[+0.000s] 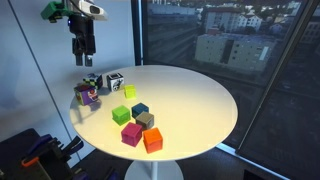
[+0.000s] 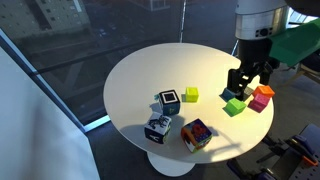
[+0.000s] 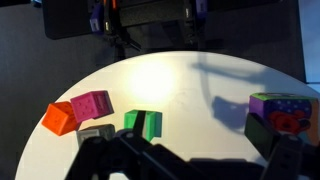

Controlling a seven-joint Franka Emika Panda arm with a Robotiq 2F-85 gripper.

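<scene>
My gripper hangs high above the left side of the round white table, well clear of the objects. Its dark fingers look spread apart in exterior view 2, around the gripper, and nothing shows between them. On the table are an orange cube, a magenta cube, a grey cube, a green cube, a dark blue cube and a yellow-green cube. In the wrist view the green cube lies left of centre, and a patterned purple box is at the right.
Larger picture boxes stand apart: a black-and-white box, a colourful box near the edge and a dark-sided box. The white table has wide free room away from the cubes. Glass windows stand behind.
</scene>
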